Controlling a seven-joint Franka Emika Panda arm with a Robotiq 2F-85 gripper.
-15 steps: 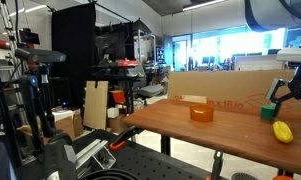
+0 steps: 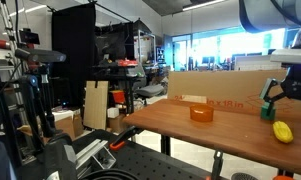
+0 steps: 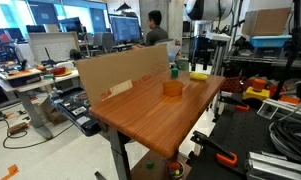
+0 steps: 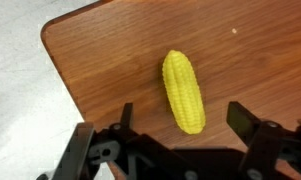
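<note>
A yellow, corn-like object (image 4: 183, 92) lies on the brown table, between and beyond my fingertips in the wrist view. From the side, the same yellow object (image 2: 282, 132) rests near the table's right end. My gripper is open above it, its two dark fingers wide apart with nothing held. An orange bowl (image 2: 201, 113) stands farther left on the table. Behind the gripper, a green object (image 2: 267, 111) is partly covered in the first exterior view; it also shows as a small green shape (image 3: 174, 72) in the second exterior view.
The wooden table (image 3: 155, 113) has wide bare room around the bowl. A tall cardboard panel (image 3: 120, 78) stands along one long side. The table's edge (image 4: 65, 72) runs close to the yellow object.
My gripper has come down slightly toward the tabletop near the yellow object. The bowl and the yellow object stay where they were.
</note>
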